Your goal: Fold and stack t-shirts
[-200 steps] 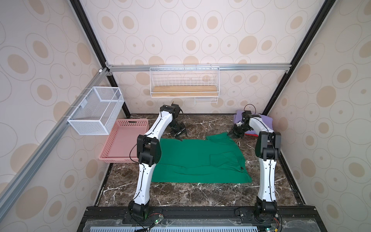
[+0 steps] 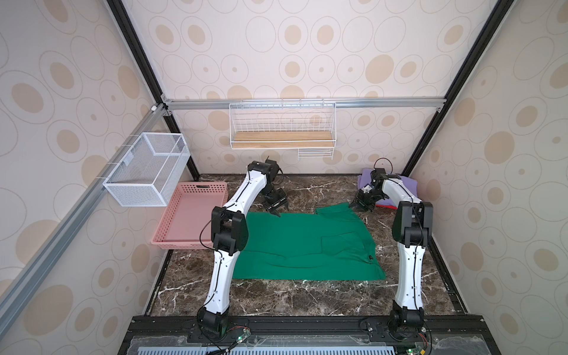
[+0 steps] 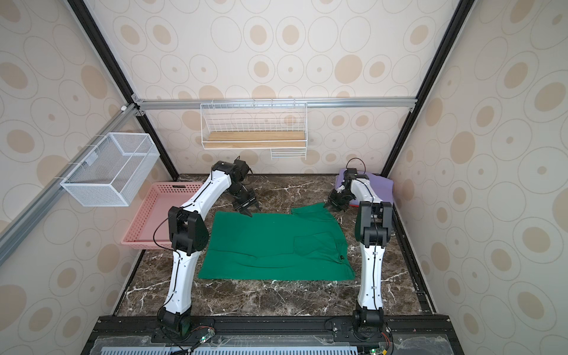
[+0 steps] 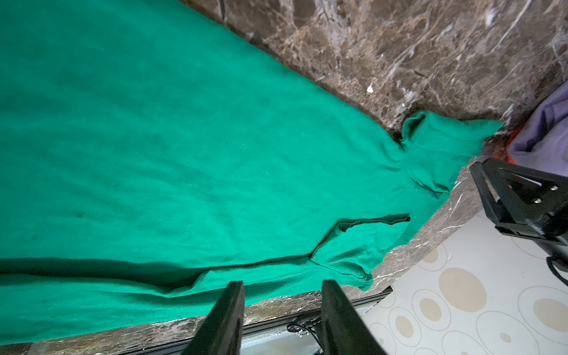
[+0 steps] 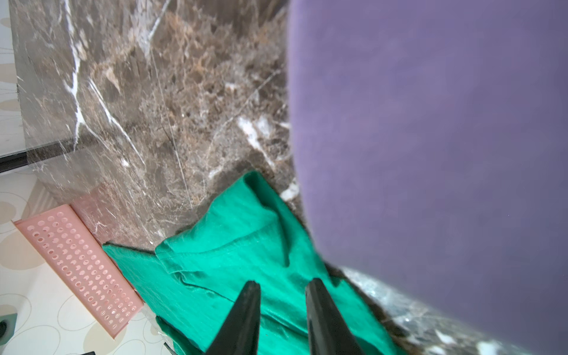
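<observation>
A green t-shirt (image 2: 295, 236) lies spread on the dark marble table, its near side folded over in a long strip with a crease along it. One sleeve (image 2: 338, 210) points toward the back right. My left gripper (image 2: 282, 211) is open near the shirt's far edge; in the left wrist view its fingers (image 4: 227, 313) are apart with nothing held. By the sleeve's tip, my right gripper (image 2: 356, 207) also stands open, the sleeve (image 5: 236, 227) showing ahead of its parted fingers (image 5: 243, 313). Folded purple shirts (image 5: 426, 148) are stacked at the back right, a red layer beneath.
A pink basket (image 2: 223, 188) stands on the left, looking empty. White wire baskets (image 2: 137, 198) hang on the left wall and back wall. Bare marble (image 2: 313, 190) lies behind the green shirt, and a free strip runs along the front.
The left gripper has shifted very slightly toward the front right, and the right arm has moved slightly to the right. The green shirt looks unmoved.
</observation>
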